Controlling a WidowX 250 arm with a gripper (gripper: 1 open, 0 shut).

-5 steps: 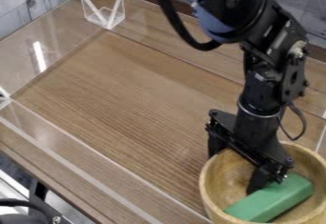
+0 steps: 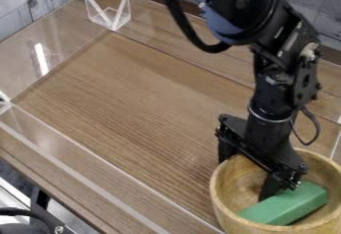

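Observation:
My black gripper reaches down from the upper right into a tan bowl at the lower right of the camera view, one fingertip inside the bowl, the other outside behind its rim. A green block lies in the bowl, to the front right of the fingers. Whether the fingers are open or shut, or touch the block, I cannot tell.
The wooden table is clear to the left of the bowl. A clear wire-like holder stands at the far back left. A wall runs along the back right.

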